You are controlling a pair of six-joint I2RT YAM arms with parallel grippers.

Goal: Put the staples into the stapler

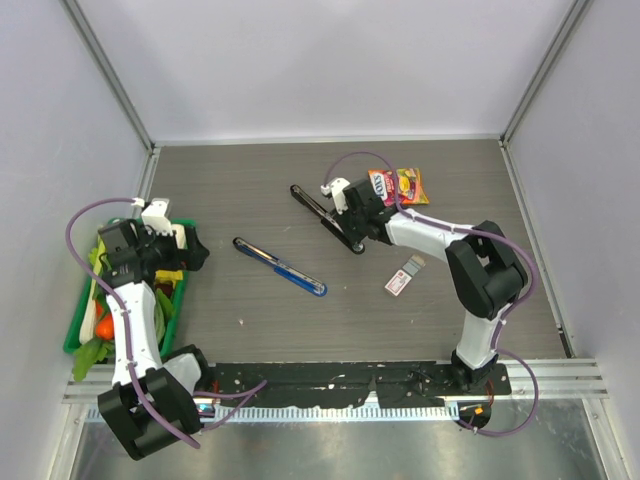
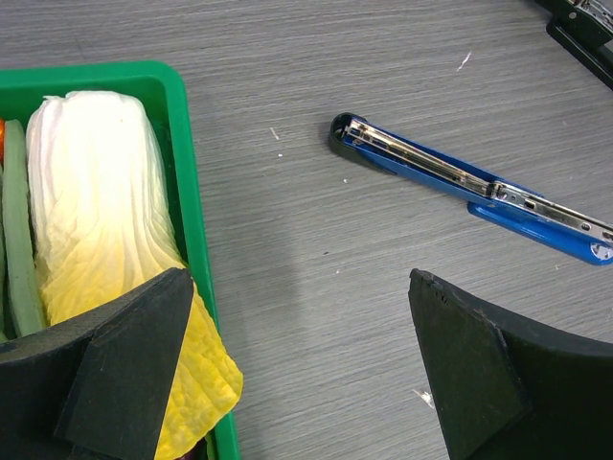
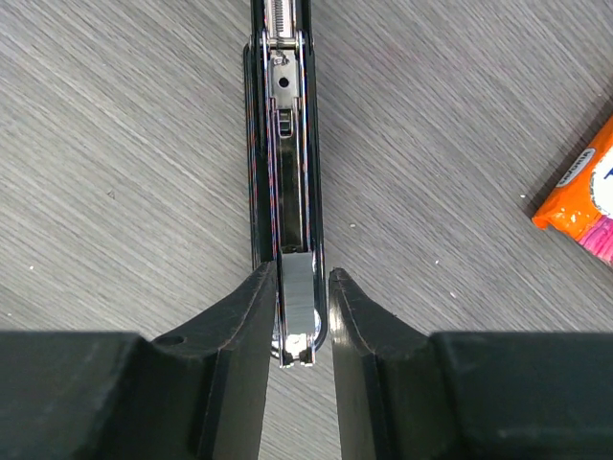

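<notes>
A black open stapler [image 1: 311, 204] lies diagonally at the table's middle. My right gripper is over its near end, fingers close together around a short grey staple strip [image 3: 298, 286] that sits in or just over the channel; whether it is seated I cannot tell. A blue open stapler [image 1: 280, 268] [image 2: 421, 165] lies apart to the lower left. A small staple box [image 1: 398, 280] lies right of the black stapler. My left gripper stands open at the table's left, above the vegetable basket, holding nothing.
A green basket of vegetables [image 2: 174, 115] fills the left edge. An orange snack packet [image 1: 409, 185] [image 3: 575, 196] lies behind my right arm. The front middle and the back left of the table are clear.
</notes>
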